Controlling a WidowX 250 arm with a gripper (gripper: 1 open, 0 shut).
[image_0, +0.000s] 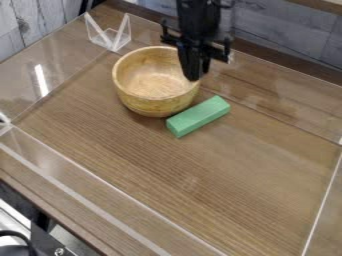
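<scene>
My black gripper (194, 62) is high at the top centre, over the back rim of a yellow bowl (156, 82). Whether its fingers are open or shut is hard to tell. A green block (198, 117) lies on the wooden table just right and in front of the bowl, apart from the gripper.
A clear wire or plastic holder (110, 32) stands at the back left. The table (187, 190) is clear in front and to the right. Dark space lies past its left edge.
</scene>
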